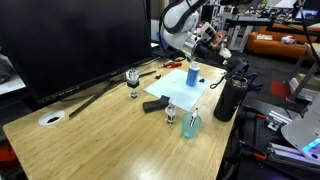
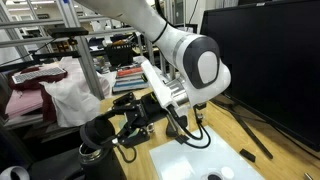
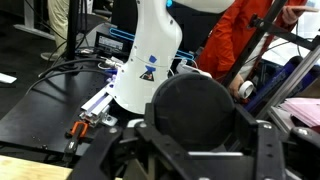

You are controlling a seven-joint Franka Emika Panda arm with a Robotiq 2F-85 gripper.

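My gripper is shut on a dark round object [image 3: 193, 108], which fills the space between its fingers in the wrist view. In exterior view 2 this dark object [image 2: 97, 132] looks like a tilted black cylinder at the end of the gripper [image 2: 118, 112]. Right below it stands a black container [image 2: 100, 165]; whether the two touch, I cannot tell. Exterior view 1 has that black container [image 1: 231, 98] at the right edge of the table, under the gripper [image 1: 238, 68]. What the held cylinder contains is hidden.
A white sheet [image 1: 183, 92], a blue cup [image 1: 193, 76], a black block [image 1: 156, 104], a small shaker [image 1: 171, 115] and a teal cup [image 1: 191, 125] with a utensil lie on the wooden table. A large monitor [image 1: 80, 50] stands behind. The table's left front is clear.
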